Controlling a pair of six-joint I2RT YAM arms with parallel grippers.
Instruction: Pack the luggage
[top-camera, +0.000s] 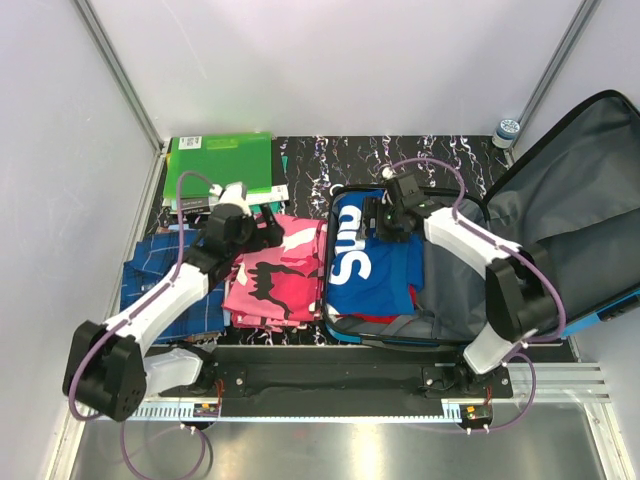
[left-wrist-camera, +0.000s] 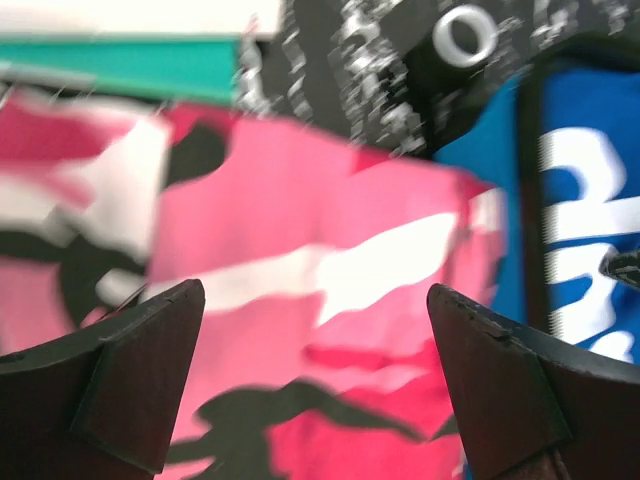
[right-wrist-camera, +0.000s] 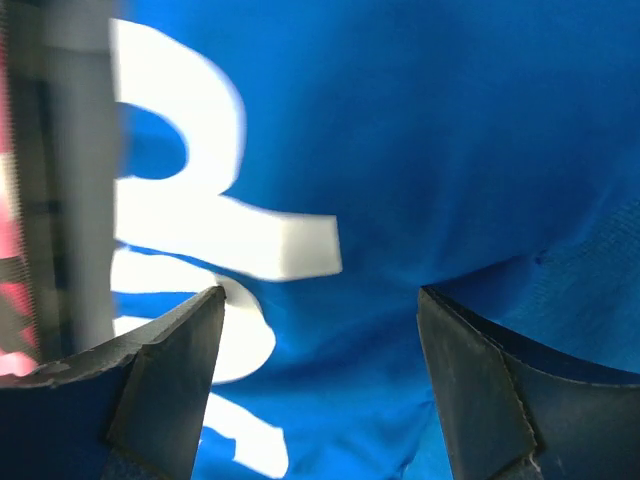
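In the top view a blue garment with white letters (top-camera: 350, 265) lies folded inside the left half of the open suitcase (top-camera: 458, 290), a bit of red cloth showing under its lower edge. Over its upper part hovers my right gripper (top-camera: 375, 218); the right wrist view has its fingers (right-wrist-camera: 175, 375) apart, with blue fabric (right-wrist-camera: 330, 130) below and nothing held. Left of the suitcase is a stack of pink and red patterned clothes (top-camera: 275, 285). Above that stack's upper part my left gripper (top-camera: 268, 228) stands open and empty, the pink cloth (left-wrist-camera: 300, 220) blurred beneath it.
Blue plaid clothes (top-camera: 160, 260) lie at the far left, partly under the left arm. Green folders (top-camera: 220, 165) sit at the back left. A white jar (top-camera: 506, 132) stands by the back right, near the raised suitcase lid (top-camera: 575, 200). The suitcase's right half is empty.
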